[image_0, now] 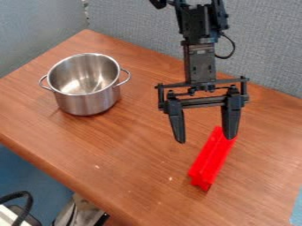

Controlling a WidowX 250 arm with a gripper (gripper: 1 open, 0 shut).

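My gripper (204,135) hangs above the wooden table, its two black fingers wide apart and nothing between them. A red oblong block (210,163) lies on the table just below and to the right of the gap, its far end near the right finger. A steel pot (84,101) with two side handles stands at the left of the table and looks empty.
The wooden table (118,150) is clear between pot and block. A grey padded wall (266,53) runs behind it. Cables and some equipment sit beyond the table's edge at the lower left.
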